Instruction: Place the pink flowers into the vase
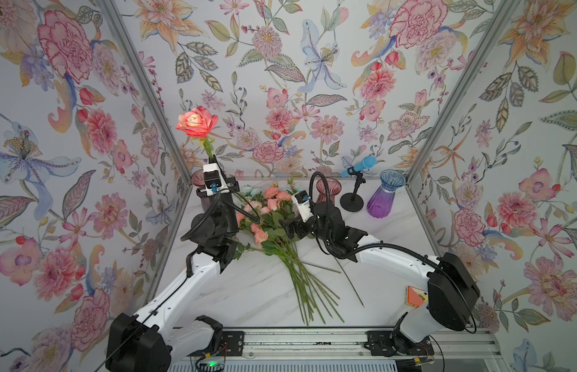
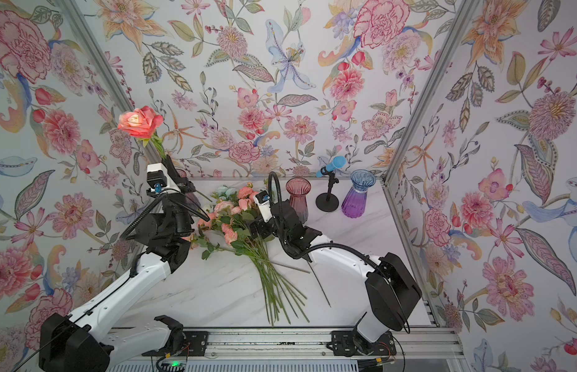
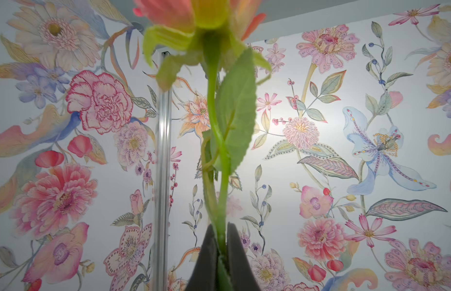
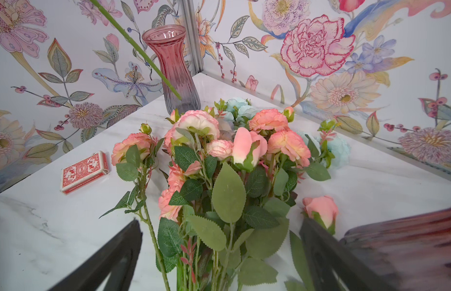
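Observation:
My left gripper (image 1: 212, 165) is raised at the left, shut on the stem of a pink rose (image 1: 197, 122). In the left wrist view the green stem (image 3: 224, 165) rises from between the fingertips, with the bloom at the top. The stem's lower part (image 4: 138, 48) slants down across the right wrist view, passing in front of a pink vase (image 4: 169, 58) at the back left. Right of the pile stands another pink vase (image 1: 328, 188). Over the pile of pink flowers (image 4: 225, 150) my right gripper is open, with leaves and stems seen between its fingers.
A purple-blue vase (image 1: 380, 199) and a black stand with a blue top (image 1: 351, 201) are at the back right. The red card box (image 4: 84, 172) lies left of the pile. Pale blue flowers (image 4: 336, 148) lie behind it. The front left table is clear.

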